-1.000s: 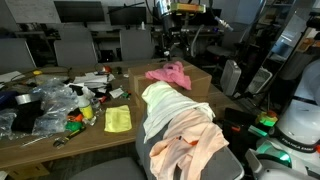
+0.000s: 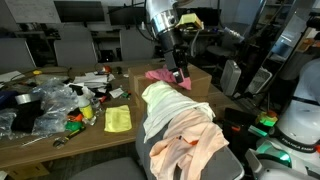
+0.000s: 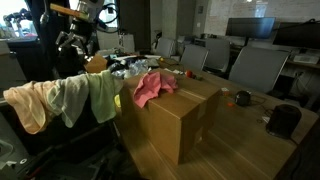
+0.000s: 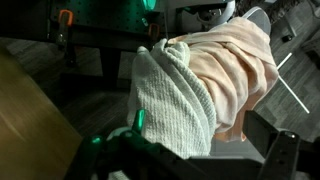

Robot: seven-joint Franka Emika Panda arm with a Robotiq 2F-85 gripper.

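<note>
A cream towel [image 2: 165, 105] and a peach towel [image 2: 188, 150] hang side by side over a support. My gripper [image 2: 179, 76] stands above the towels, open, with nothing visible between its fingers. Seen from the wrist, the cream towel [image 4: 172, 100] runs between the open fingers, while the peach towel [image 4: 235, 65] lies to its upper right. In exterior view 2, the gripper [image 3: 72, 42] hangs above the cream towel [image 3: 90, 97], apart from it. A pink cloth [image 3: 152, 87] lies crumpled on a cardboard box [image 3: 178, 122].
On the wooden table, a yellow cloth [image 2: 118, 119] lies flat beside clutter in plastic bags [image 2: 65, 100]. A grey chair [image 2: 110, 169] occupies the front. The cardboard box [image 2: 200, 84] stands behind the towels. Some bare tabletop [image 2: 35, 152] shows at the left.
My gripper has come steadily down and slightly right, toward the towels, and now overlaps the pink cloth in exterior view 1. Towels and cloths have not moved.
</note>
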